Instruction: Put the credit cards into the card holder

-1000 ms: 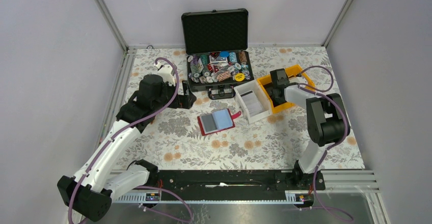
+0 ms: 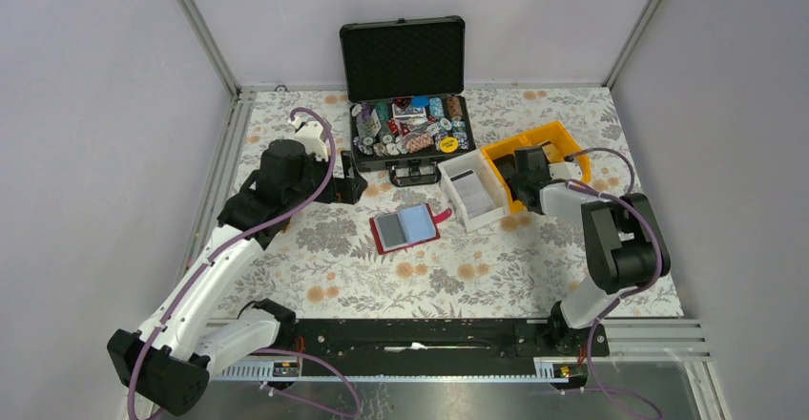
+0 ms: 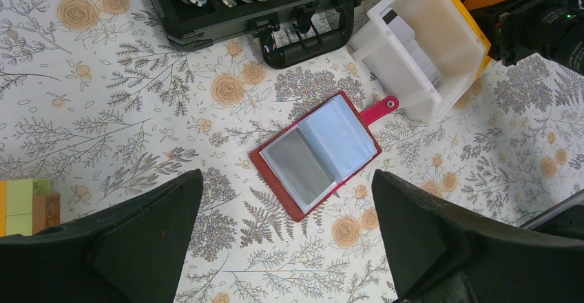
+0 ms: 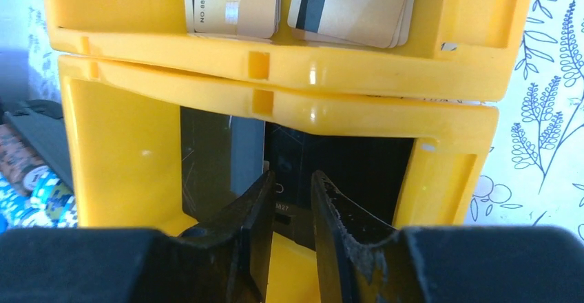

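In the right wrist view, dark cards [image 4: 213, 151] lie in the lower compartment of a yellow tray [image 4: 117, 158], with light cards [image 4: 344, 0] in the compartment beyond. My right gripper is over the dark cards, fingertips a little apart; whether anything is between them is unclear. The red card holder [image 3: 297, 211], with clear grey and blue sleeves, lies open on the table's middle, also seen in the top view [image 2: 404, 228]. My left gripper stands open above the left side, nothing between its fingers.
A white box [image 2: 473, 191] holding pale items sits between holder and yellow tray. An open black case [image 2: 401, 57] of poker chips stands at the back. Small coloured blocks [image 3: 21, 206] lie at the left. The table's front middle is clear.
My right arm and gripper have shifted slightly toward the front and right, staying over the yellow tray. The left arm and the card holder have not moved.
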